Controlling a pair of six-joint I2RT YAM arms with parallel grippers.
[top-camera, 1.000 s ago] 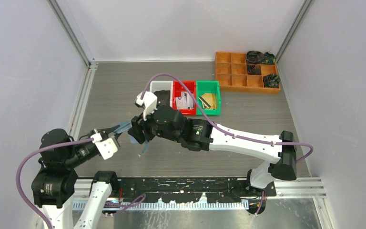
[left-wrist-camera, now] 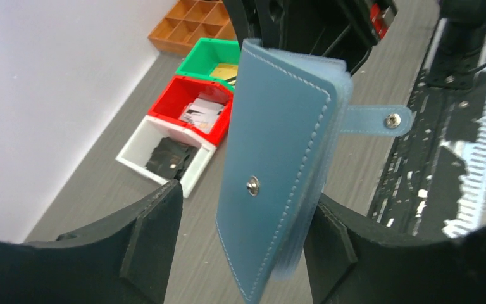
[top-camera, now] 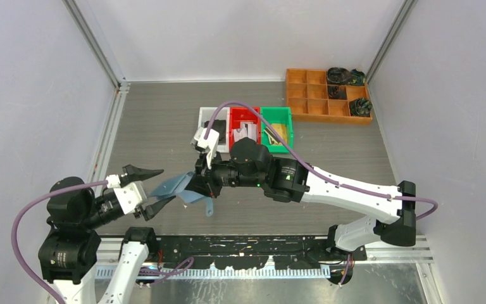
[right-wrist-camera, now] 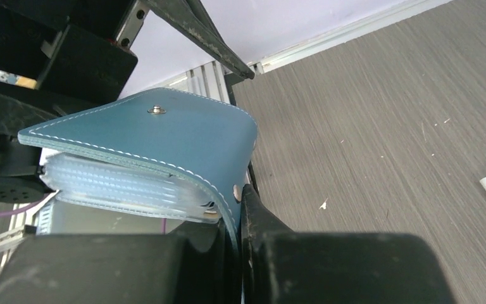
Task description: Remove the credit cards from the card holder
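Note:
The blue card holder hangs in the air, with my right gripper shut on its spine edge. Its cover is partly spread, and clear plastic sleeves show between the covers in the right wrist view. A snap strap sticks out to one side. My left gripper is open, its fingers well apart with the holder's free end before and partly between them. Whether either finger touches it, I cannot tell. Cards inside the sleeves are not clearly visible.
White, red and green boxes stand behind the right arm, holding black, whitish and yellow cards. An orange divided tray with dark items sits at the back right. Grey floor is free at the back left.
My left gripper has gone from closed at the holder to part open. The right gripper has moved a little right with the holder, which now shows more of its cover.

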